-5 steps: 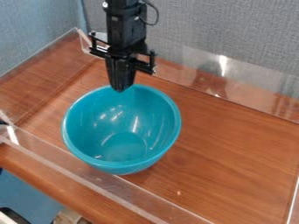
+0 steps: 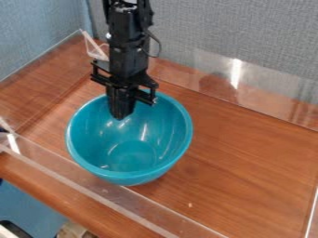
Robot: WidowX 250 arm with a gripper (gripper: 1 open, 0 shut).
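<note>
My black gripper hangs down from the top of the view over the back left rim of a teal plastic bowl, its fingertips at or just inside that rim. It looks shut; whether it touches the rim cannot be told. The bowl sits upright on the wooden table, and no contents show inside it.
Clear strips edge the table along the front and back. Grey walls stand behind and at the left. The table is clear to the right of the bowl.
The gripper has moved slightly toward the left and lower, nearer the front, over the bowl's rim. The bowl looks nearly unmoved.
</note>
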